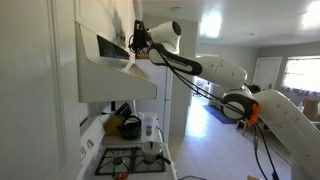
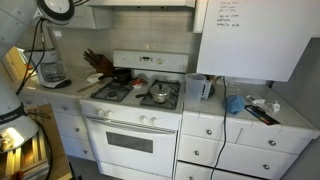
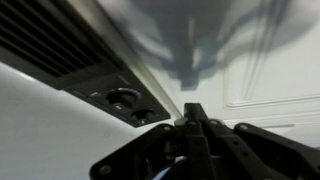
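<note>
High up, beside the white cabinets [image 1: 98,18] above the range hood [image 1: 118,82], my gripper [image 1: 138,38] is held at the end of the white arm [image 1: 210,68]. In the wrist view the gripper has its dark fingers together, with nothing showing between them. A dark slatted vent panel [image 3: 50,45] with two round knobs [image 3: 124,98] lies left of the fingertips. Right of them is a pale panelled surface [image 3: 270,75], blurred shadows falling near it. Exterior view 2 shows part of the arm at the far left, but not the gripper.
Below stands a white stove [image 2: 135,135] with a pot [image 2: 159,93] on it. A knife block [image 2: 100,63], a clear pitcher [image 2: 195,86] and a blue item [image 2: 235,103] occupy the counters. A white board [image 2: 250,40] hangs at upper right. Open floor lies right of the stove.
</note>
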